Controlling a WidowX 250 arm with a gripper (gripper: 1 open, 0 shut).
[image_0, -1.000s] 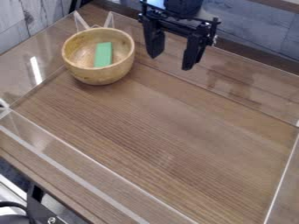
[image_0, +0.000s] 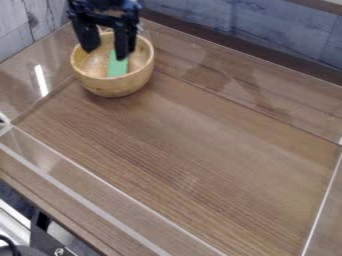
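Observation:
My dark gripper (image_0: 108, 38) is at the top left of the camera view, over a round wooden bowl (image_0: 112, 84). It is blurred, with its two sides apart and open. A green block (image_0: 118, 62) lies inside the bowl, below and between the gripper's sides. Whether the gripper touches the block or the bowl I cannot tell.
The wooden table (image_0: 201, 170) is clear in the middle and to the right. Pale walls edge it at the left and back, and a dark gap with cables shows at the bottom left corner.
The gripper has moved left from the middle of the back of the table to above the bowl. The bowl and the green block look unmoved.

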